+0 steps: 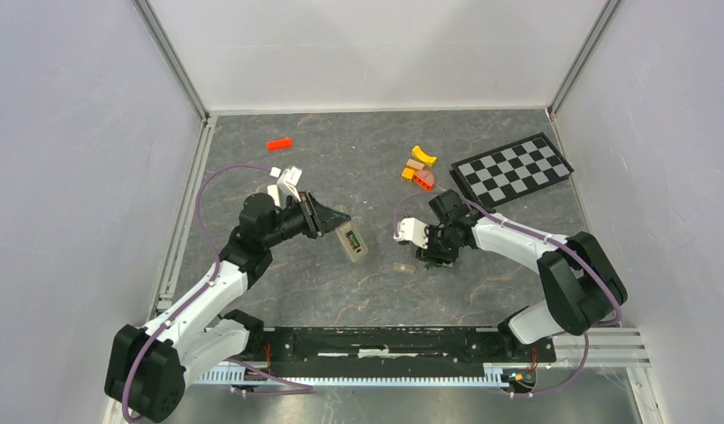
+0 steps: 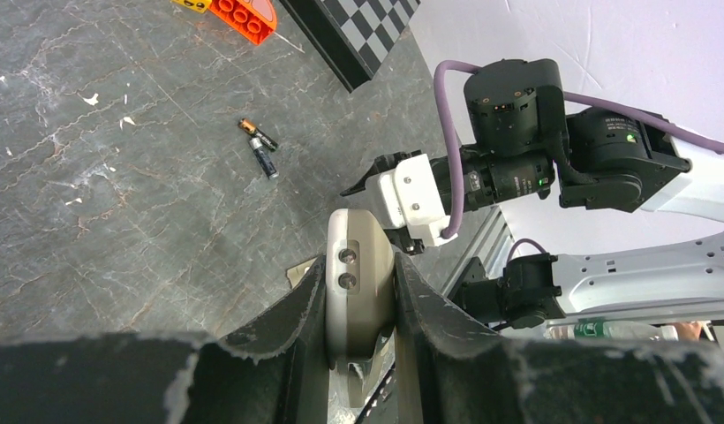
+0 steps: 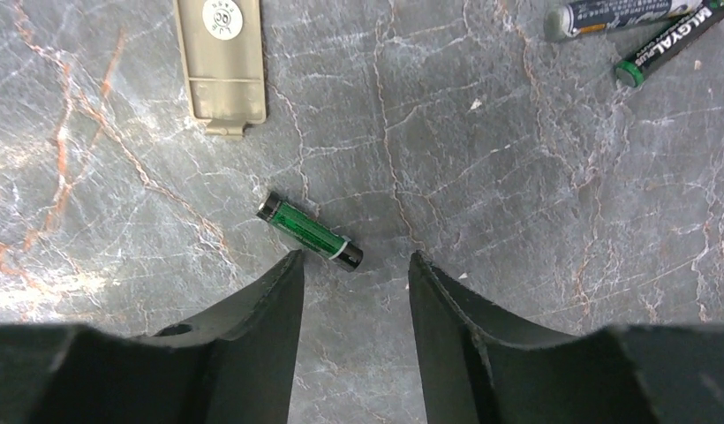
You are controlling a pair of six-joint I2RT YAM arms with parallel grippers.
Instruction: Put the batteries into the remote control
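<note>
My left gripper is shut on the beige remote control, held tilted with its back side showing. Something green shows in its battery compartment in the top view. In the left wrist view the remote's end fills the gap between the fingers. My right gripper is open and low over the table. A green battery with black ends lies on the table just ahead of its fingertips, nothing gripped. Two more batteries, one dark and one black-green, lie together farther off.
The battery cover lies flat near the green battery. Orange and yellow toy blocks and a checkerboard sit toward the back. A red block stands at the back left. The table's centre is mostly bare.
</note>
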